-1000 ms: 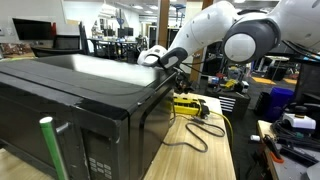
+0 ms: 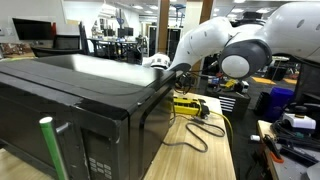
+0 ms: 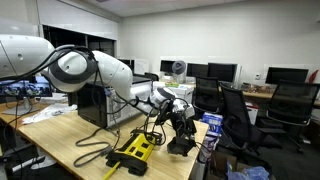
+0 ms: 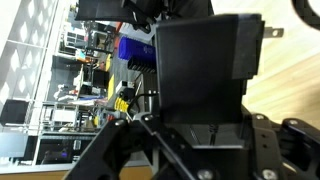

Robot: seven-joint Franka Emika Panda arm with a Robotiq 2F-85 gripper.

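Observation:
In the wrist view a black block-shaped thing fills the space before the camera. My gripper is shut on it; the fingers show only in part at the frame's lower edge. Seen from exterior view 2, the gripper [image 3: 180,118] points sideways, roughly level, over the right end of the wooden table, with a dark thing [image 3: 182,145] just beneath it. Whether that dark thing is the held one or something on the table, I cannot tell. The black oven-like box hides the gripper in exterior view 1.
The large black box [image 2: 100,105] takes up the near side of the table. A yellow-and-black tool [image 3: 130,155] with its cable lies beside the gripper. Office chairs [image 3: 250,110] stand past the table's edge. Bare wood [image 3: 65,145] shows at the table's near left.
The arm has shifted slightly in exterior view 1, most visibly around its elbow and wrist. The black box and the yellow tool have stayed put.

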